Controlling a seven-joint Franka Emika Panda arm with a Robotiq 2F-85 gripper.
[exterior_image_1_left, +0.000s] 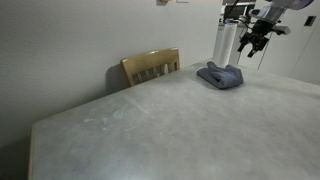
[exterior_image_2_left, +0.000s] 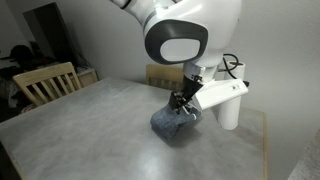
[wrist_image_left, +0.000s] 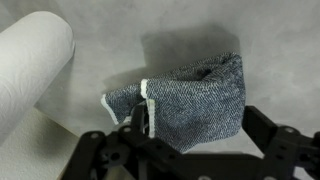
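A dark blue-grey folded cloth (exterior_image_1_left: 220, 76) with a white-edged seam lies bunched on the table's far part. From the wrist, the cloth (wrist_image_left: 200, 100) fills the middle, below my gripper. The fingers stand wide open, one finger (wrist_image_left: 138, 117) overlapping the cloth's left part in view, the other (wrist_image_left: 255, 124) by its right edge. In exterior view 1 my gripper (exterior_image_1_left: 249, 47) hangs above the table, up and right of the cloth, apart from it. The arm partly covers the cloth (exterior_image_2_left: 170, 125) in exterior view 2.
A white paper roll (exterior_image_2_left: 230, 108) stands upright close to the cloth; it shows as a large white cylinder (wrist_image_left: 30, 60) at the wrist view's left. Wooden chairs (exterior_image_1_left: 150, 66) (exterior_image_2_left: 50, 83) line the table edges. Most of the grey tabletop (exterior_image_1_left: 150, 125) is bare.
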